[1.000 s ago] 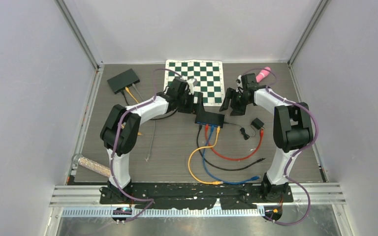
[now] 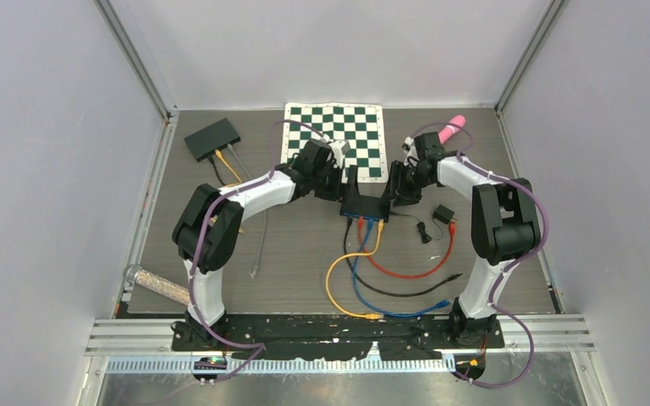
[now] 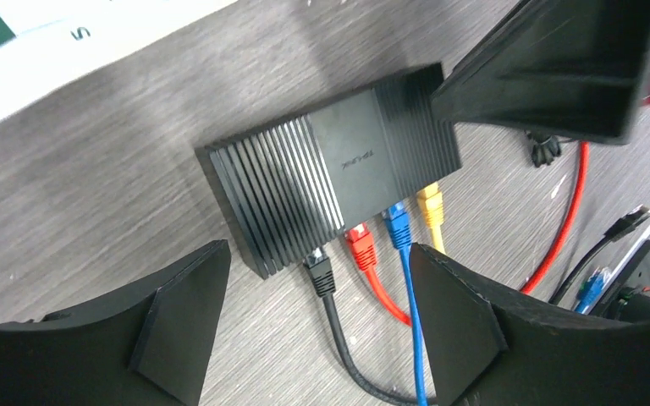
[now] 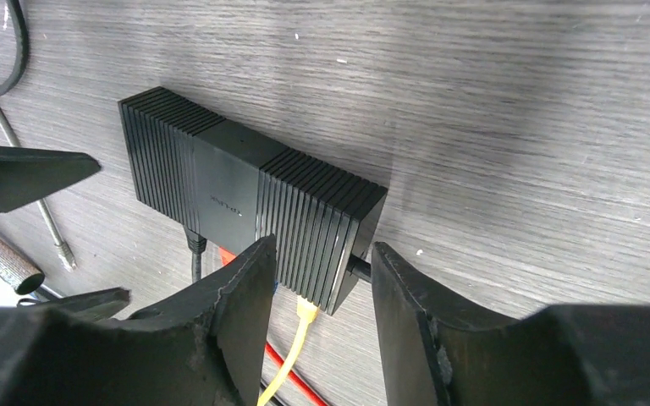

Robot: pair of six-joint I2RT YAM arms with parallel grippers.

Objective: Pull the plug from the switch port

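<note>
The black ribbed switch point(image 2: 364, 207) lies mid-table with black point(image 3: 320, 272), red point(image 3: 362, 247), blue point(image 3: 396, 224) and yellow point(image 3: 432, 205) plugs along its front edge, and a thin power lead at its right end. My left gripper is over the switch's left part, fingers apart, empty. My right gripper is over the switch's right end, fingers apart; whether they touch it is unclear.
A checkered mat point(image 2: 334, 127) lies behind. A second black box point(image 2: 212, 137) is back left, an adapter point(image 2: 443, 214) right, a clear tube point(image 2: 158, 282) front left. Loose cables cover the front middle.
Since a second ago both grippers have moved slightly, and the switch with its cables has shifted a little to the right.
</note>
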